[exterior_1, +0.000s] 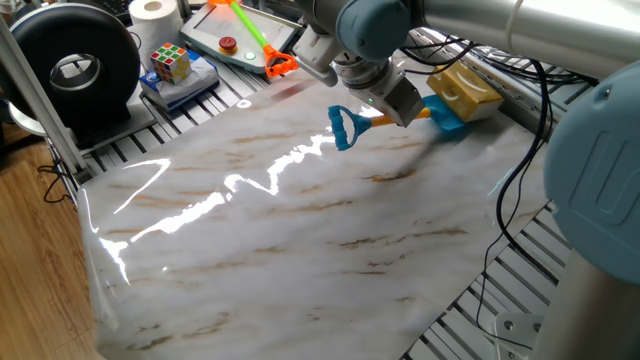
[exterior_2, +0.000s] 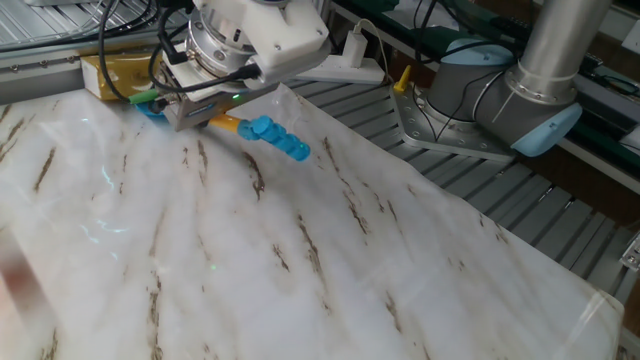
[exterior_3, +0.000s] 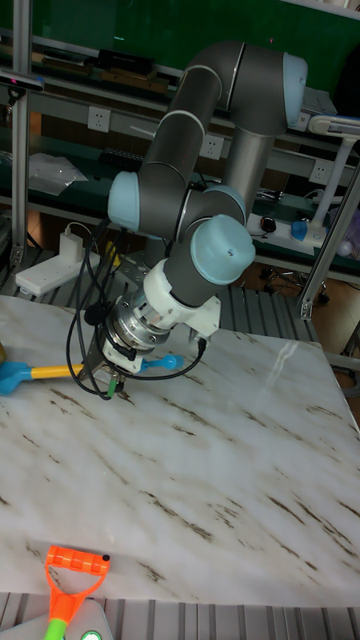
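Observation:
A toy shovel with a yellow-orange shaft, a blue loop handle (exterior_1: 345, 128) and a blue blade (exterior_1: 446, 115) is at the far side of the marble-patterned table (exterior_1: 280, 260). My gripper (exterior_1: 402, 112) is across the middle of its shaft, seemingly shut on it, though its body hides the fingers' contact. In the second exterior view the blue handle (exterior_2: 275, 136) sticks out to the right of the gripper (exterior_2: 200, 118). The third exterior view shows the yellow shaft (exterior_3: 53, 372) on the left of the gripper (exterior_3: 115, 382), with the handle (exterior_3: 163, 364) on the right.
A yellow box (exterior_1: 465, 92) is right by the blade. Beyond the table's edge lie an orange-and-green toy (exterior_1: 262, 45), a Rubik's cube (exterior_1: 170, 62) on a blue-white pack, and a black round device (exterior_1: 68, 70). Cables (exterior_1: 530, 180) hang near the arm. Most of the tabletop is clear.

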